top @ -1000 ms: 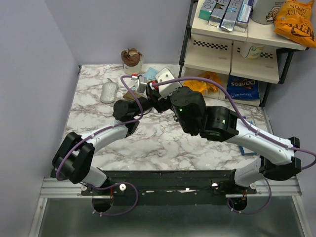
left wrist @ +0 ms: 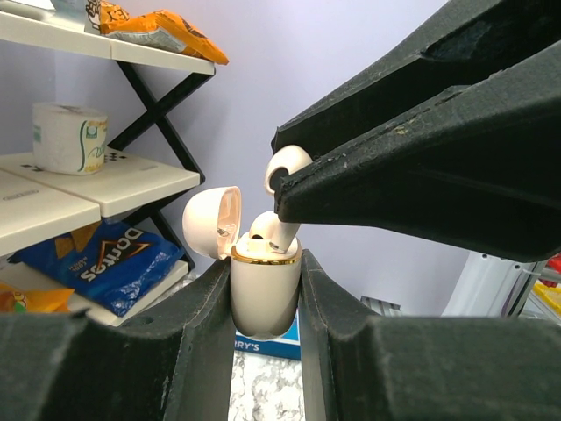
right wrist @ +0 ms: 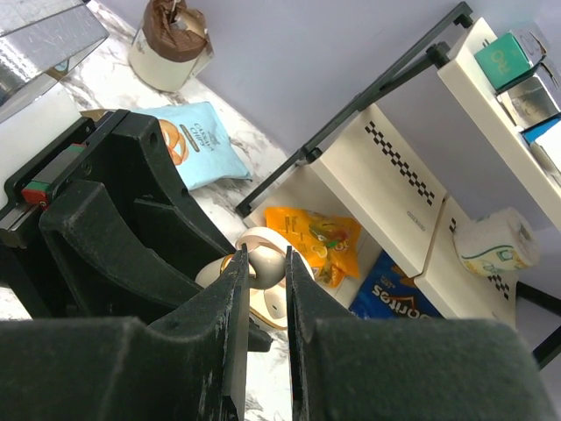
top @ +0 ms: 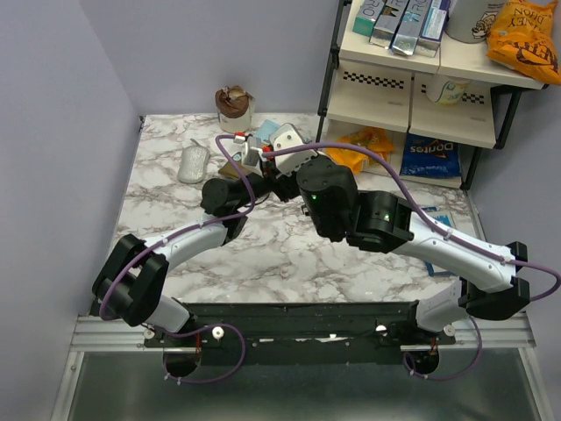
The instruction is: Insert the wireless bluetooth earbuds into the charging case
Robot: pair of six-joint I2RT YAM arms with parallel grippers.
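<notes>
In the left wrist view, my left gripper is shut on the white charging case (left wrist: pixel 265 303), which has a gold rim and stands upright with its lid (left wrist: pixel 213 221) swung open to the left. My right gripper is shut on a white earbud (left wrist: pixel 286 163); its fingers (left wrist: pixel 421 167) come in from the upper right. Below those fingers the stem (left wrist: pixel 282 233) slants down to the case opening. How deep it sits is hard to tell. Another rounded white shape (left wrist: pixel 261 226) shows in the opening, not clear what. From above, the arms hide case and earbud.
A shelf unit (top: pixel 377 88) with boxes and snack bags stands at the back right. On the marble table (top: pixel 289 254) are a brown-topped container (top: pixel 234 103) and a mesh-like grey item (top: pixel 194 163). The table's front part is clear except for a blue box at the right.
In the top view my right arm has shifted slightly left, its gripper turning a little nearer the left one. The left arm looks still.
</notes>
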